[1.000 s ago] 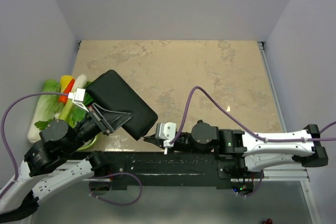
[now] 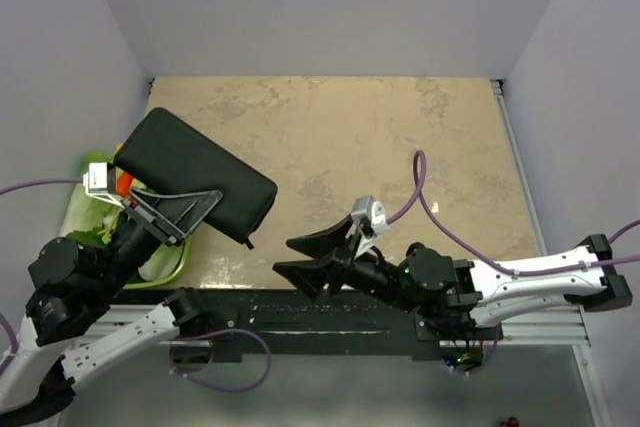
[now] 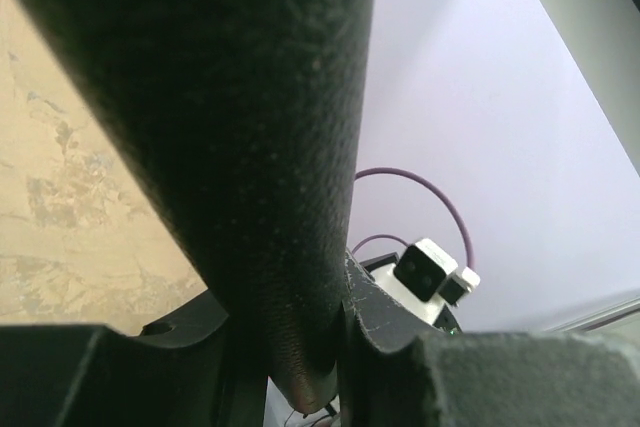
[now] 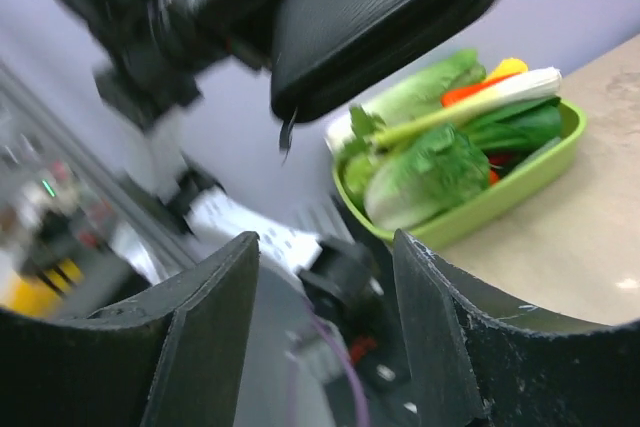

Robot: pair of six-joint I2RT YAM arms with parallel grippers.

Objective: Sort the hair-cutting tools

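Observation:
In the top view a black zippered case (image 2: pixel 195 172) is held tilted in the air at the left, with my left gripper (image 2: pixel 190 209) closed around its lower side. Seen from the left wrist, the dark case (image 3: pixel 250 127) fills the middle and runs down between the two fingers. My right gripper (image 2: pixel 318 259) stands open to the right of the case, apart from it and with nothing between its fingers. The right wrist view shows the hanging zipper pull (image 4: pixel 287 133) at the case's lower corner. Whatever the case contains is hidden.
A green basket of vegetables stands at the left, partly under the case in the top view. The beige table (image 2: pixel 370 147) is otherwise clear, apart from a small pale speck (image 2: pixel 435 207) at its right. Purple cables (image 2: pixel 470 247) loop over the right arm.
My left gripper has carried the case left and slightly up in the top view. The right gripper has turned and come away from the case's corner, and its spread fingers now show.

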